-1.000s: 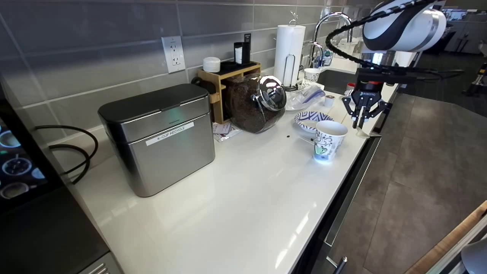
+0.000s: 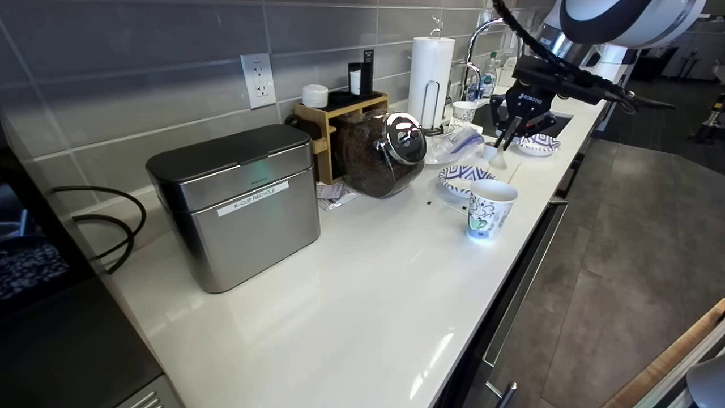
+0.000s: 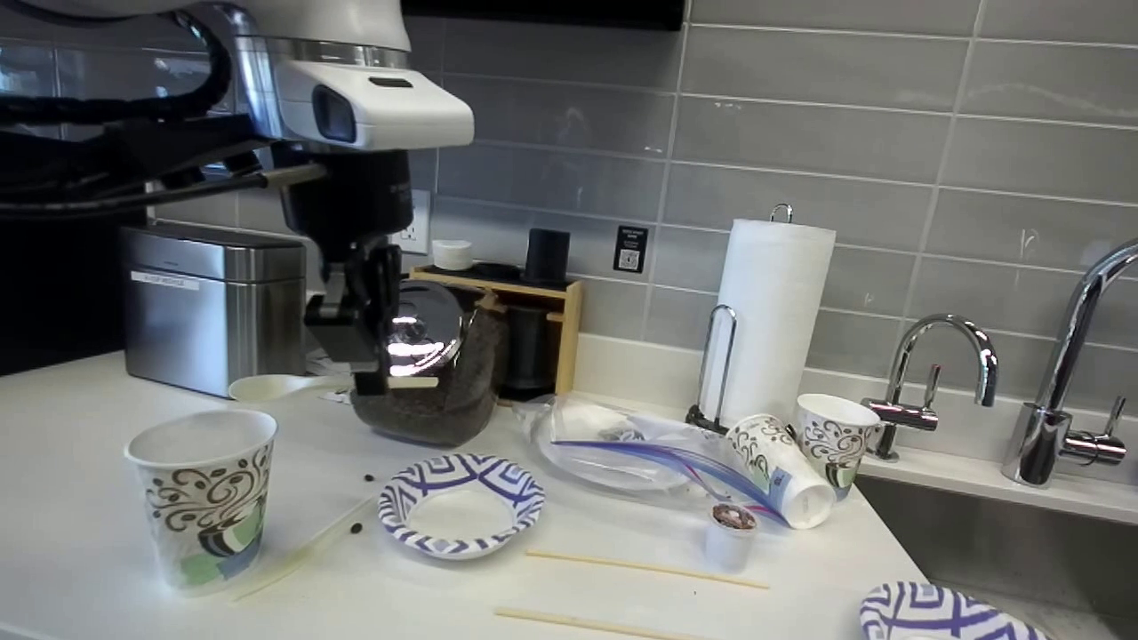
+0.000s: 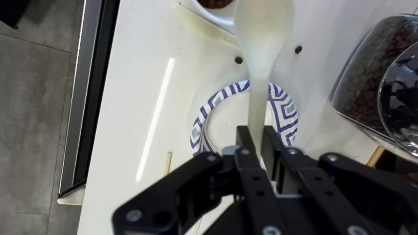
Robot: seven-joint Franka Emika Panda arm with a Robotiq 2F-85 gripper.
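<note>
My gripper is shut on the handle of a pale spoon [image 4: 260,58], whose bowl points away from the fingers. In exterior view 2 the spoon [image 3: 279,386] hangs nearly level above the counter, its bowl over the rear of a patterned paper cup [image 3: 208,501]. Beneath the gripper in the wrist view is a blue-and-white paper bowl [image 4: 225,113] that looks empty. Brown contents show in the cup [image 4: 213,13] at the top edge of that view. The spoon's bowl appears empty.
A tilted glass jar of beans [image 3: 427,384] stands behind the bowl. Wooden sticks [image 3: 645,569], a small filled pod [image 3: 731,539], a plastic bag [image 3: 608,443] and more cups lie rightward. A steel bin [image 2: 255,211] stands left; the counter before it is clear.
The gripper has moved up and back from the counter's front edge, toward the wall and sink, still carrying the spoon. It has also turned and tilted. The cup and bowl have stayed put.
</note>
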